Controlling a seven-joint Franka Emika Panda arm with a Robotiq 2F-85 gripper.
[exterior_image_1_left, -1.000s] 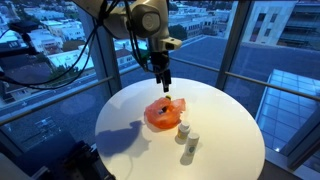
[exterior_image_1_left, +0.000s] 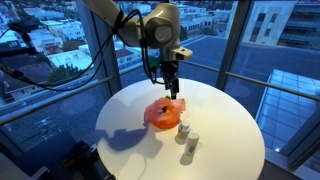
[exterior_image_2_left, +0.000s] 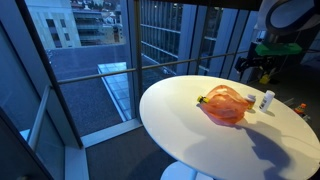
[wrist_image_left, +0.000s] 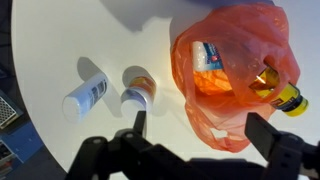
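Observation:
An orange plastic bag (exterior_image_1_left: 164, 113) lies on the round white table, its mouth facing up in the wrist view. Inside the bag (wrist_image_left: 232, 50) are a white container with a blue label (wrist_image_left: 207, 57) and a yellow bottle (wrist_image_left: 290, 100) that pokes out at the side. Beside the bag stand an orange bottle with a white cap (wrist_image_left: 138, 94) and a white bottle (wrist_image_left: 86, 97). My gripper is open above the table, its dark fingers (wrist_image_left: 264, 136) wide apart at the bottom of the wrist view. No object is held between them.
The round table (exterior_image_1_left: 225, 115) has bare surface on its right and near sides. Tall windows with metal frames (exterior_image_1_left: 231, 40) surround it. In exterior view 2 a small orange object (exterior_image_2_left: 300, 108) shows by the table's far right edge.
In exterior view 1 the arm and gripper have shifted slightly right and lower over the bag. The bag and both bottles have stayed in place.

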